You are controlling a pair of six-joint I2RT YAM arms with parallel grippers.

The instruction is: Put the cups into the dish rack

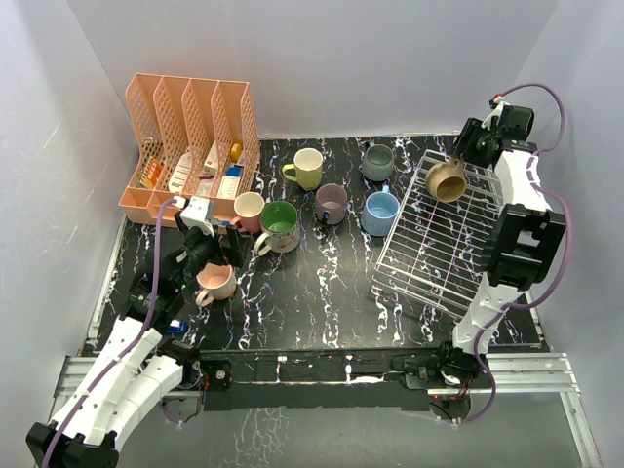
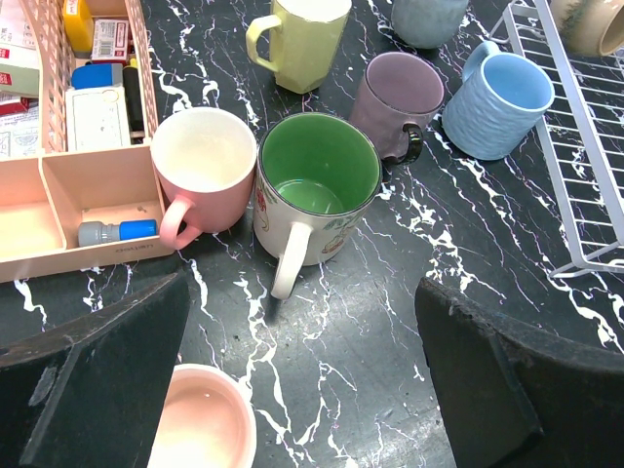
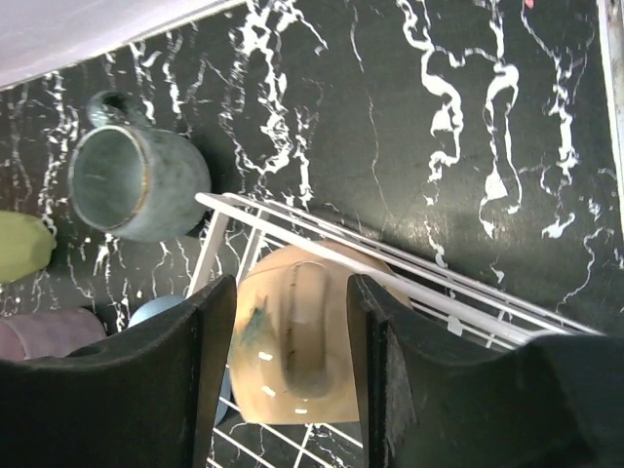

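In the rack's far end lies a tan mug, tipped on its side. My right gripper is over it, fingers part open on either side of its handle, with gaps visible. The white wire dish rack stands at the right. My left gripper hangs open and empty near the green-lined mug. Beside that mug stand a pink cup and a purple mug. A yellow mug, a grey-green mug, a blue mug and a peach cup stand on the table.
A peach divided organizer with small boxes stands at the back left. Walls close in the table at the back and sides. Bare marble-patterned tabletop lies open at the front middle.
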